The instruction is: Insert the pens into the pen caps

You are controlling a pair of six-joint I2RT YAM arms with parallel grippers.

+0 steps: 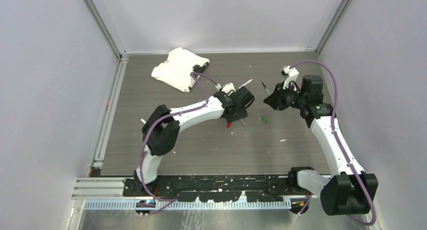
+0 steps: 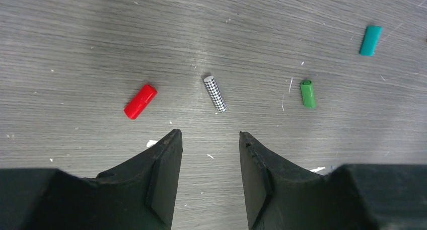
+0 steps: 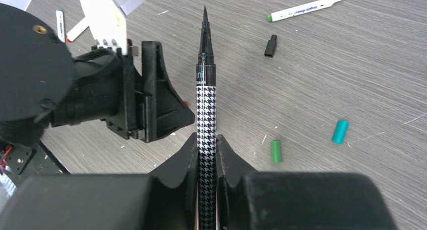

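Observation:
Upright in the right wrist view stands a pen with a houndstooth barrel (image 3: 206,119) and a bare dark tip, and my right gripper is shut on it. My left gripper is part open above the table, with nothing between its fingers. Beyond its fingertips a houndstooth cap (image 2: 215,94) lies on the wood. To its left lies a red cap (image 2: 140,101); to its right are a green cap (image 2: 308,94) and a teal cap (image 2: 370,41). A black cap (image 3: 271,46) lies near a white pen with green ends (image 3: 307,8).
A crumpled white cloth (image 1: 176,71) lies at the back left of the table. More pens, one white (image 3: 61,26), lie at the left, partly behind the left arm. The front of the table (image 1: 241,154) is mostly clear.

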